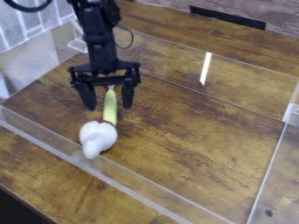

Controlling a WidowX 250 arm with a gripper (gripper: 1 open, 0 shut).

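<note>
My black gripper (104, 98) is lowered over a pale yellow-green elongated object (110, 108), with fingertips on either side of its upper part; the fingers stand apart, and whether they touch it I cannot tell. Just below the object's lower end lies a white, bulb-shaped object (100, 136) with a narrow tip toward the near edge.
The wooden surface (205, 144) is mostly clear to the right. Clear panels or strips (152, 189) run along the front, left, back and right of the area. A thin white strip (205, 68) stands out at the back right.
</note>
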